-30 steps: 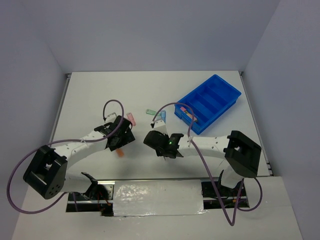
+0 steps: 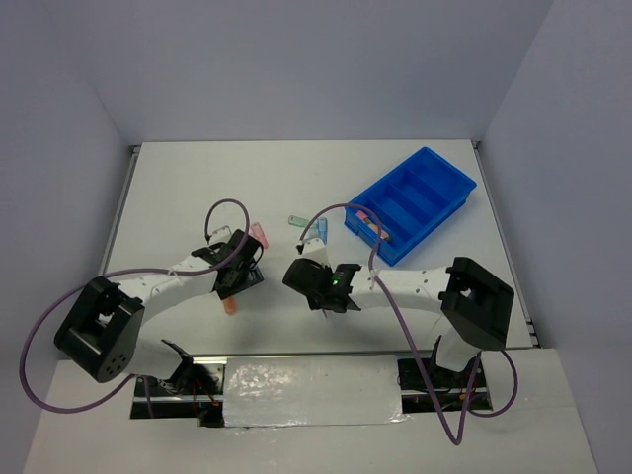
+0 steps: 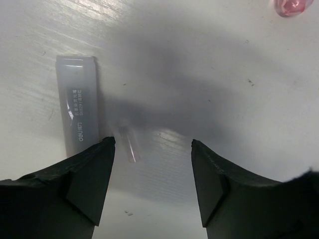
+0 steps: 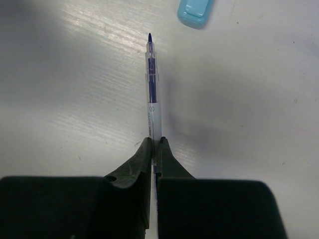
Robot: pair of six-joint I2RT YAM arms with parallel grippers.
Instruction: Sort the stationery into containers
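Note:
My left gripper stands part open low over the table, a small clear cap lying on the table between its fingers. A grey, flat case with small print (image 3: 79, 107) lies just left of its left finger, which covers the case's lower end. An orange piece (image 2: 229, 305) shows below this gripper in the top view. My right gripper is shut on a slim pen (image 4: 152, 89) with a purple tip and white label, pointing away. A pink item (image 2: 259, 235), a green item (image 2: 298, 221) and a blue item (image 2: 323, 229) lie farther back.
A blue compartment tray (image 2: 431, 237) stands at the back right, with several small coloured items (image 2: 373, 225) in its near-left compartment. The back left of the white table is clear. Both arms occupy the front.
My left arm has shifted slightly, its forearm moving a little to the right. The orange piece now appears a bit lower and farther left. The right arm has stayed still.

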